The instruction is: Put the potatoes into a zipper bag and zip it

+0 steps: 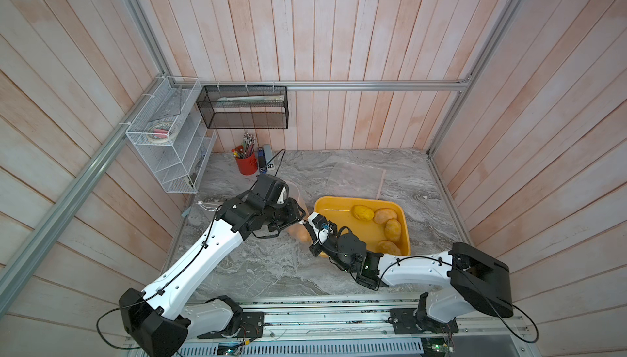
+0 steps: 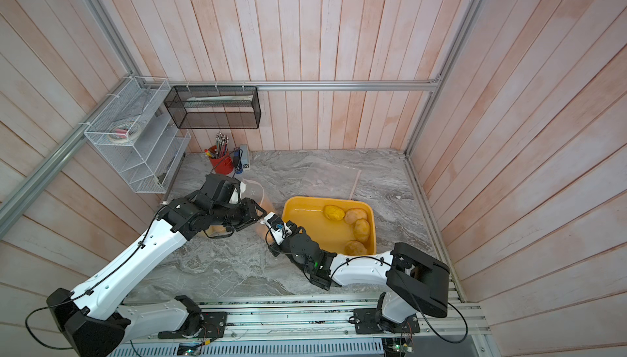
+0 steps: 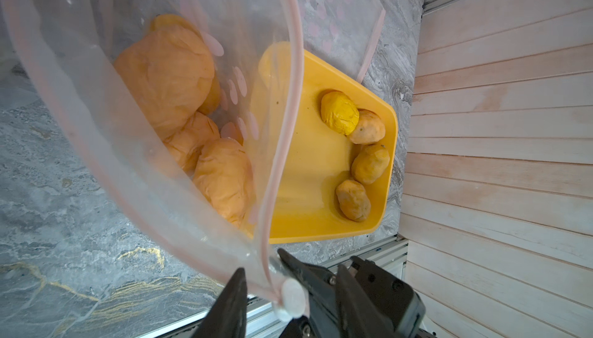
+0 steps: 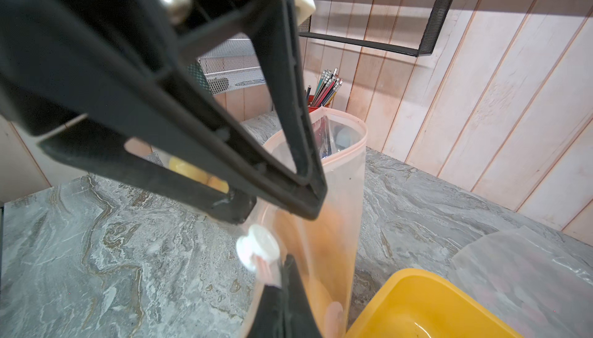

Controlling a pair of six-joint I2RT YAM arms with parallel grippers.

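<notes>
The translucent zipper bag stands upright, its pink-rimmed mouth wide open and several potatoes inside. A white slider sits at the near end of the rim. My left gripper is partly open, with one finger on either side of the slider and a gap to each. Just below the slider, my right gripper is shut at the bag's near side edge, seemingly pinching its thin film. More potatoes, one of them bright yellow, lie in the yellow tray to the right.
A flat empty bag lies behind the tray. At the back left stand a red pencil cup and small dark items. A wire rack is on the left wall. The front counter is mostly clear.
</notes>
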